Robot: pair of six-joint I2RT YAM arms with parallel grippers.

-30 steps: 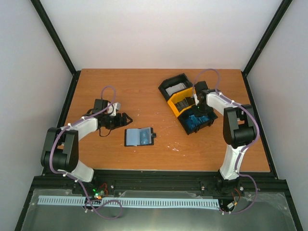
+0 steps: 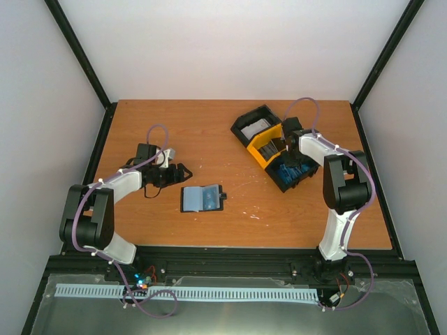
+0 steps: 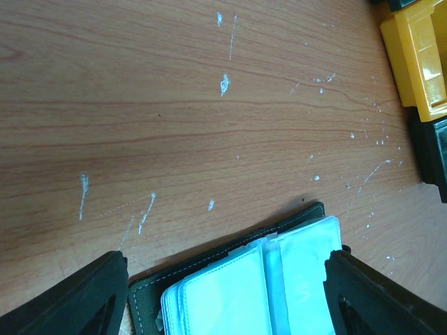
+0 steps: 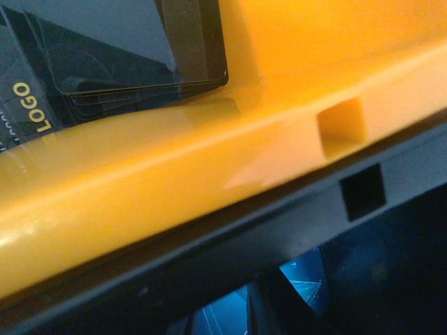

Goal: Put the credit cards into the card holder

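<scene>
The card holder [image 2: 201, 198], dark with light blue sleeves, lies open on the table at centre left. My left gripper hovers above it, fingers apart with nothing visible between them. My right gripper [image 2: 289, 150] is over the bins at the right; in the right wrist view only dark shapes at the bottom edge may be its fingers, too dim to judge. Dark cards with a gold LOGO [image 4: 112, 56] lie in the yellow bin [image 4: 140, 174]. Blue cards [image 4: 300, 276] are in the black bin beside it, partly hidden.
A black bin [image 2: 240, 132] with white cards stands at the back of the row of bins. The wooden table [image 2: 174, 118] is clear at the back left and front middle.
The yellow and front black bins have shifted slightly toward the right and rear, with the right gripper among them. The left arm has not visibly moved.
</scene>
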